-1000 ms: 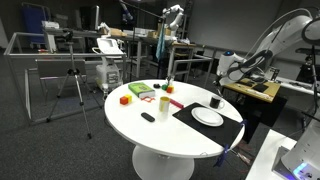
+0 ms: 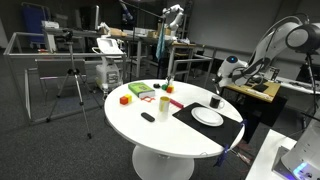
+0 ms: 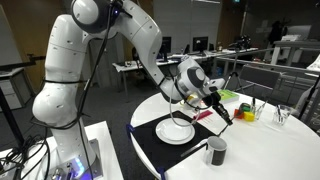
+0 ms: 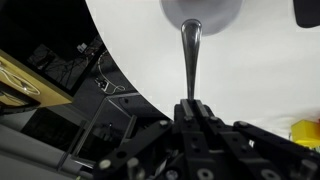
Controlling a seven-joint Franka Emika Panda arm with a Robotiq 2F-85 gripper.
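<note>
My gripper [image 3: 222, 108] is above the table on the far side of the white plate, tilted down, in exterior view 2. In the wrist view its dark fingers [image 4: 195, 122] are shut on a slim metal utensil [image 4: 191, 55]. The utensil's far end shows against a pale round thing [image 4: 208, 12], cut off by the top edge; I cannot tell whether they touch. A black and white mug [image 3: 216, 151] stands upright near the front of the table, apart from the gripper. The plate [image 3: 175, 131] rests on a black mat.
Exterior view 1 shows a tan cup [image 2: 164, 104], a green book [image 2: 140, 87] and small coloured things on the left half of the table [image 2: 135, 125]. A dark thin object [image 3: 193, 151] lies beside the mug. The table's front left is mostly clear.
The arm's forearm has shifted slightly in exterior view 1. Things on the table stay where they were.
</note>
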